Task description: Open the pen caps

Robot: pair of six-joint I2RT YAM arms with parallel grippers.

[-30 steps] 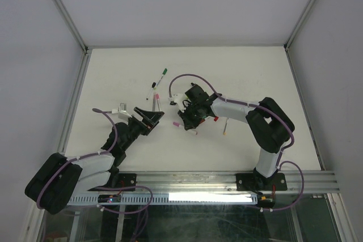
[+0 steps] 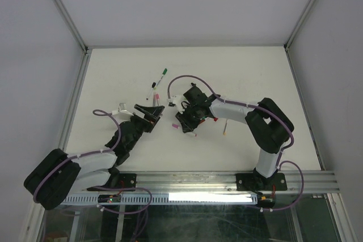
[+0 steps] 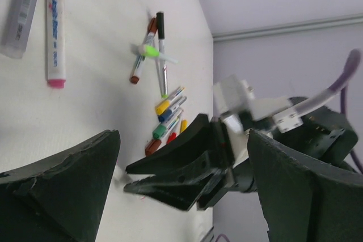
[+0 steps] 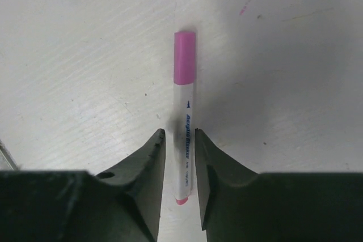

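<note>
A white marker (image 4: pixel 182 117) with a pink cap lies on the table, its cap pointing away in the right wrist view. My right gripper reaches down over its white barrel, one finger on each side. It is part open, with narrow gaps seen beside the barrel. In the top view the right gripper covers the marker's middle; the pink cap (image 2: pixel 175 126) sticks out at the left. My left gripper (image 2: pixel 153 113) stands wide open to the left, with nothing held. Beyond it in the left wrist view lies another pink-tipped marker (image 3: pixel 55 32).
A grey-barrelled marker (image 3: pixel 21 18) lies beside the pink-tipped one. Under and behind the right arm is a group of coloured markers (image 3: pixel 169 111). A green-tipped marker (image 2: pixel 163 75) lies farther back, and an orange one (image 2: pixel 225 127) to the right. The front left of the table is bare.
The right gripper has come nearer around the pink-capped marker, hiding more of its barrel. The left gripper shifted a little up in the top view.
</note>
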